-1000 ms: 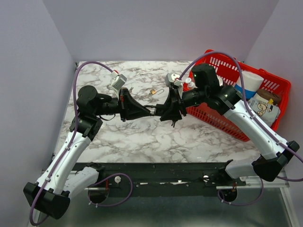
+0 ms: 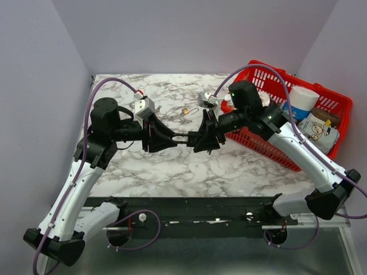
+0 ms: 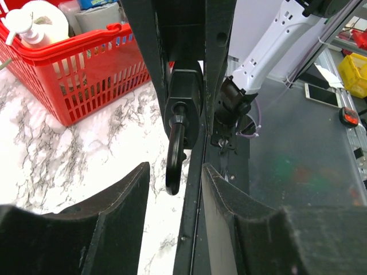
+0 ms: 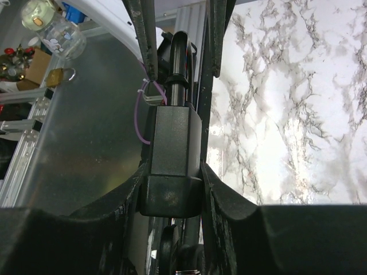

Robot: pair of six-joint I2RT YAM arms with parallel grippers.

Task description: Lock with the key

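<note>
A black padlock with a dark shackle is between my two grippers above the table. My right gripper is shut on its body [image 4: 171, 137], which sits between both fingers. The shackle [image 3: 175, 152] points toward my left gripper. That gripper stands open, a finger on either side of the shackle, with a gap to each. In the top view, the left gripper [image 2: 181, 138] and right gripper [image 2: 198, 141] face each other closely. A dark rounded piece [image 4: 170, 243] shows below the lock body; I cannot tell whether it is the key.
On the marble-patterned table [image 2: 149, 172], a small brass padlock [image 2: 186, 110] lies behind the grippers. A red basket [image 2: 261, 143] with bottles and packages fills the right side. The table's front-left area is clear.
My left gripper's fingers were close together at the lock's shackle and have spread apart. The left arm has shifted slightly. The right gripper has stayed almost in place with the lock.
</note>
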